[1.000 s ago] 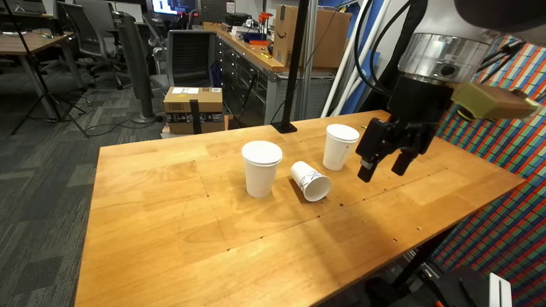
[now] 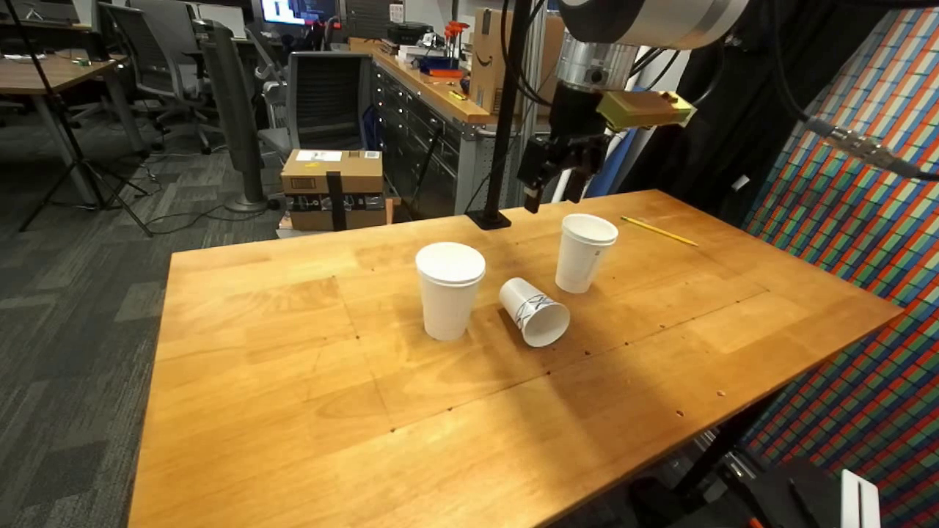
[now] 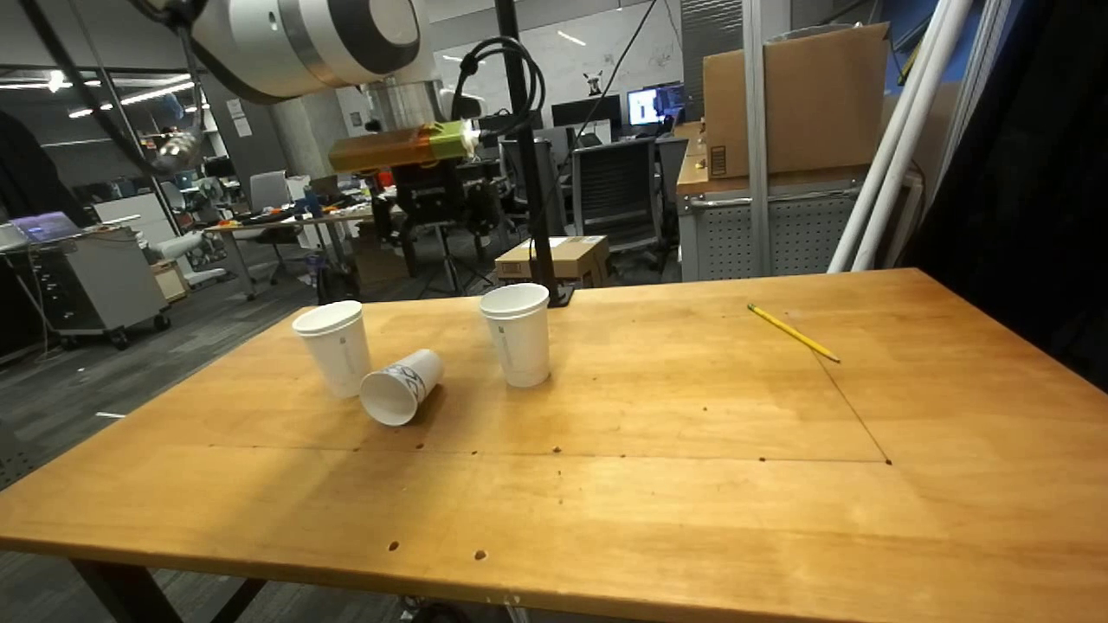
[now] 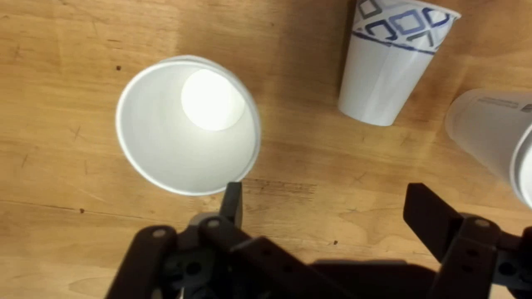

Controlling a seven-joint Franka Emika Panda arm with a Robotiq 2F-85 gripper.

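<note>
My gripper [image 2: 554, 195] hangs above the far side of the table, its fingers apart and only bare wood visible between them in the wrist view. One upright white cup [image 4: 188, 149] shows its empty inside there, its rim close to the left fingertip in the picture; exterior view 1 has this cup [image 2: 581, 259] at the right. A second upright white cup [image 2: 447, 303] stands at the right edge of the wrist view, partly cut off. Between them a smaller white cup [image 4: 381, 79] with a blue and grey pattern lies on its side.
A yellow pencil [image 3: 795, 332] lies on the wooden table [image 3: 665, 519], well away from the cups. At the table's far edge rises a black post [image 2: 499, 132]. Much of the front and left of the table is bare in exterior view 1.
My arm has swung from the right, near side of the table toward the far edge, moving left and back in exterior view 1. The cups have stayed in place.
</note>
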